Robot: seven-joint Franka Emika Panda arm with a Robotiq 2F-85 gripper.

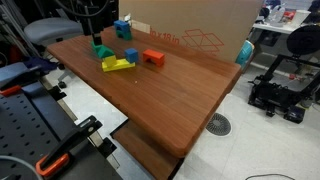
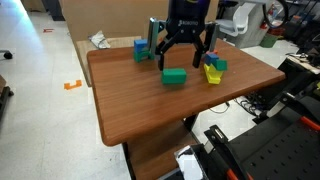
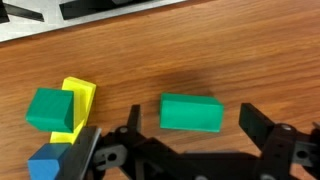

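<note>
A green block (image 3: 191, 112) lies flat on the wooden table in the wrist view, between the spread fingertips of my gripper. Both fingers stand apart from it, one to its left and one to its right. Exterior view 2 shows the same green block (image 2: 174, 76) on the tabletop, beneath my open gripper (image 2: 184, 57). In exterior view 1 the gripper is at the upper left, partly cut off and hard to make out.
Left of the fingers lie a yellow block (image 3: 83, 100), a second green block (image 3: 50, 108) on it and a blue block (image 3: 48, 161). A red block (image 1: 153, 57) and another blue piece (image 1: 122, 29) stand farther off. The near half of the table (image 1: 180, 100) is bare.
</note>
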